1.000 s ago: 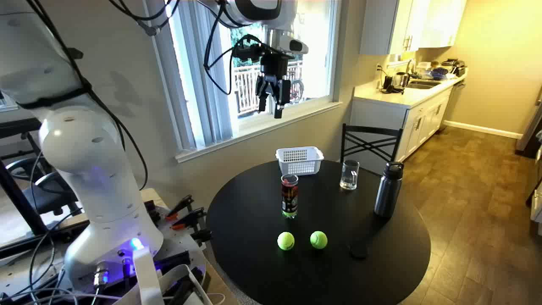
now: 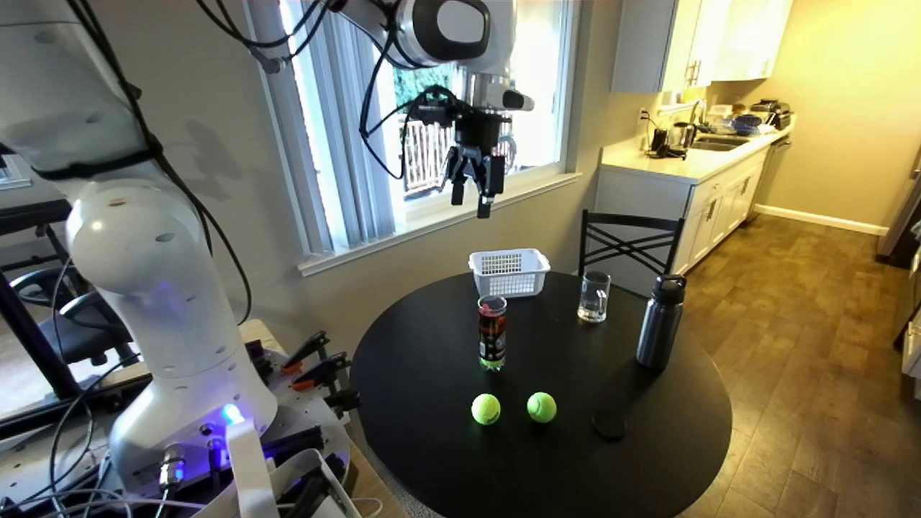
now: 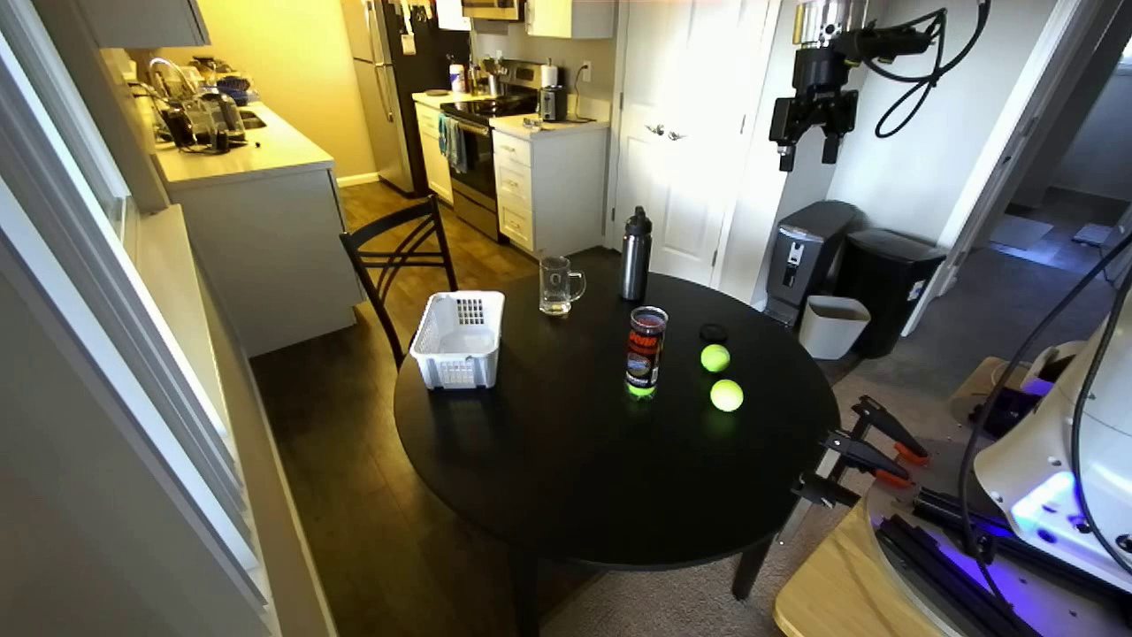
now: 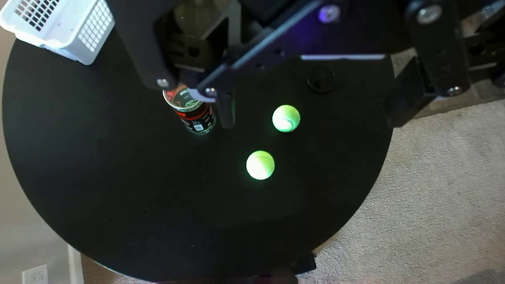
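Observation:
My gripper [image 2: 471, 210] is open and empty, hanging high above the black round table [image 3: 552, 478]. In exterior view 2 the gripper [image 3: 808, 159] shows as two parted fingers. A clear tube with a red and black label [image 2: 492, 335] stands upright on the table, something green at its bottom. Two tennis balls lie apart on the bare top, the left ball [image 2: 486, 409] and the right ball [image 2: 542, 407]. In the wrist view, part of the tube [image 4: 198, 120] is hidden behind a finger, while the near ball [image 4: 260, 165] and far ball [image 4: 286, 118] are clear.
A white basket [image 3: 459, 345] sits by the table's edge. The glass mug [image 3: 554, 287] and tall metal bottle [image 3: 636, 255] stand upright on the far side. A dark round lid [image 2: 609, 426] lies flat near the balls. Much of the table's robot side is bare.
In exterior view 1 my gripper has moved a little to the right and lower. The tube, the balls and the other table items have not moved.

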